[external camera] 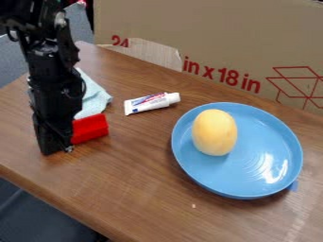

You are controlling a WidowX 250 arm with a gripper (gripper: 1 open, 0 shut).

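My black gripper [53, 142] is low over the left side of the wooden table, at the near-left end of a red object [90, 127]. The gripper body hides part of the red object, and its fingertips are dark and hard to make out. A light cloth [91, 95] lies behind the arm. A white toothpaste tube [151, 102] lies behind and to the right of the red object. A blue plate [262, 170] on the right holds a pale yellow oval object [214, 132].
A large cardboard box [228, 43] stands along the back of the table. The middle and front of the table [151, 198] are bare. The table's edge runs along the lower left, with a dark area beyond it.
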